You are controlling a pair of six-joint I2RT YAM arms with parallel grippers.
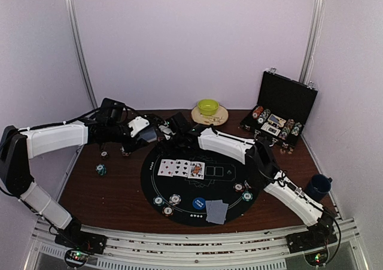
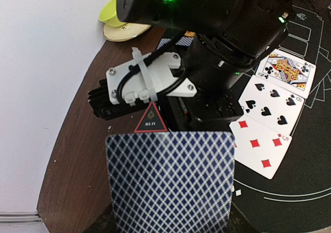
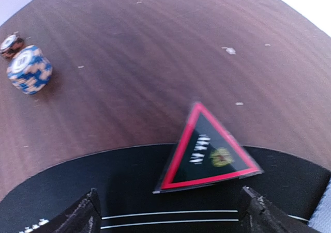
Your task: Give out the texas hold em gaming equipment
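Note:
My left gripper (image 1: 149,135) is shut on a deck of blue-patterned cards (image 2: 169,181), held up over the left-rear table. My right gripper, part open, is low over the rear left of the black poker mat (image 1: 179,210), close to the left one. Between and beyond its fingertips, a red-edged triangular ALL IN marker sits at the mat's edge; in the left wrist view it is partly behind the held deck. Three face-up cards (image 1: 181,169) lie in a row on the mat, two face-down cards (image 1: 216,213) at the front.
An open chip case (image 1: 275,120) stands back right, a green bowl (image 1: 208,105) on a round board at the back, a blue mug (image 1: 318,186) at the right edge. Chip stacks (image 1: 101,169) stand on the wood at left; more chips lie on the mat.

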